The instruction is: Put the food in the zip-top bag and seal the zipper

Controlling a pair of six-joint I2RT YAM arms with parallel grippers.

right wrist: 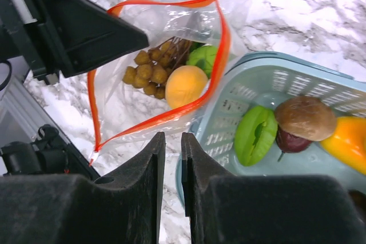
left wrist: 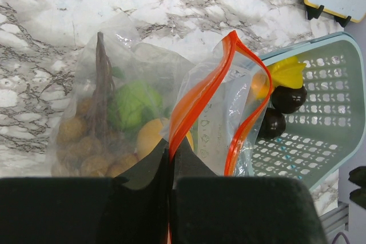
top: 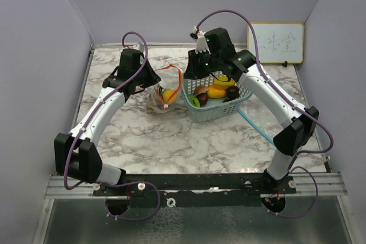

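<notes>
The clear zip top bag has an orange zipper rim, and its mouth gapes toward the basket. Inside lie a cluster of brown round fruit, a green piece of food and a yellow-orange fruit. My left gripper is shut on one part of the bag's rim, the orange strip running between its fingers. Above the basket's left side, beside the bag mouth, hangs my right gripper. Its fingers stand close together with a narrow gap, and nothing shows between them.
Right of the bag, the light-blue basket holds a green pepper, a brown mushroom-like piece, a dark red one, yellow food and dark round ones. A whiteboard stands at the back right. The front table is clear.
</notes>
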